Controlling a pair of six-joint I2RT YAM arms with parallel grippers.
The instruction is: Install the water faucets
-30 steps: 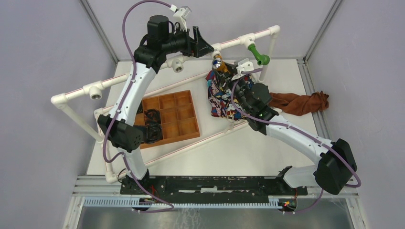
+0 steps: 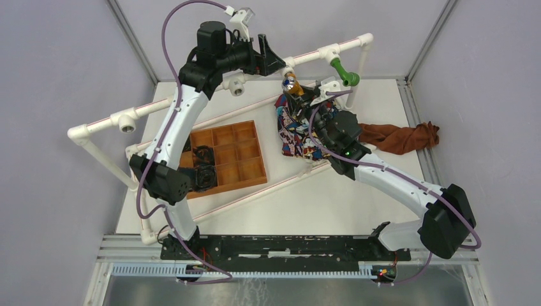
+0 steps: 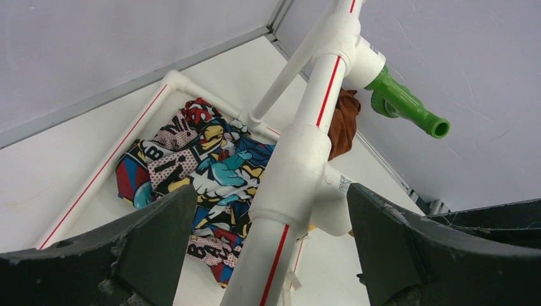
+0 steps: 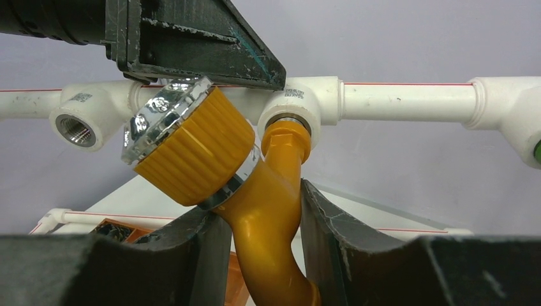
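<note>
An orange faucet [image 4: 268, 223] with a chrome-rimmed knob points into the socket [image 4: 287, 111] of a white tee on the upper pipe; in the top view it [image 2: 290, 83] sits at upper middle. My right gripper [image 2: 298, 102] is shut on its body from below. My left gripper is part open around the upper pipe, just left of that tee, its fingers either side of the white fitting. A green faucet [image 3: 408, 108] is fitted in the tee farther right. Empty threaded sockets [image 4: 76, 131] face out farther left along the pipe.
A wooden divided tray [image 2: 236, 169] with black items lies at lower left inside the pipe frame. A patterned cloth [image 2: 296, 140] and a brown cloth [image 2: 399, 139] lie on the white board behind. The front middle of the board is clear.
</note>
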